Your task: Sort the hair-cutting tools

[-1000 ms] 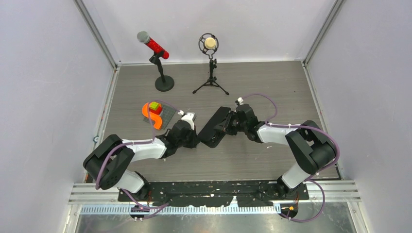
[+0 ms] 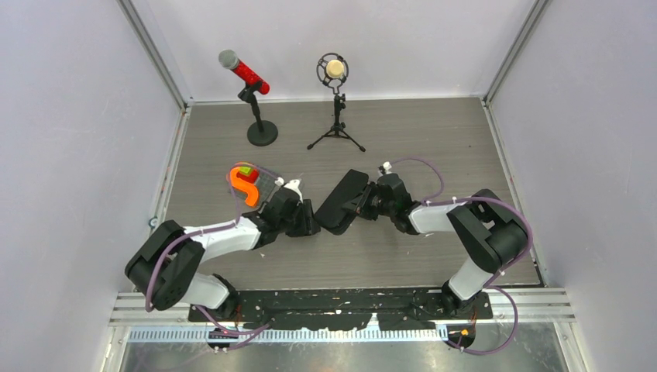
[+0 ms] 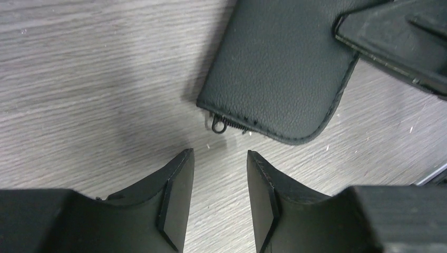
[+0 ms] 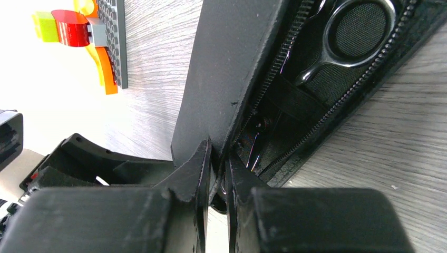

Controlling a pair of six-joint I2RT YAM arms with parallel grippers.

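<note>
A black zip case (image 2: 341, 203) lies slanted mid-table in the top view. Its lid (image 4: 221, 58) is part lifted in the right wrist view, showing scissors (image 4: 327, 55) with a ring handle inside. My right gripper is shut on the lid's edge. In the left wrist view a zipper pull (image 3: 219, 124) pokes out from under the case's near corner. Just short of that pull, my left gripper stands part open, with only table between its fingers. One finger of the right gripper reaches over the case.
Toy bricks on a grey plate (image 2: 267, 184) sit behind the left arm. A red microphone on a stand (image 2: 262, 133) and a tripod-mounted microphone (image 2: 337, 116) occupy the back. Bare table (image 2: 434, 128) extends at the back right.
My left gripper's fingertips moved slightly right, toward the case's near corner. The right gripper shifted only slightly early on; the case looks about the same.
</note>
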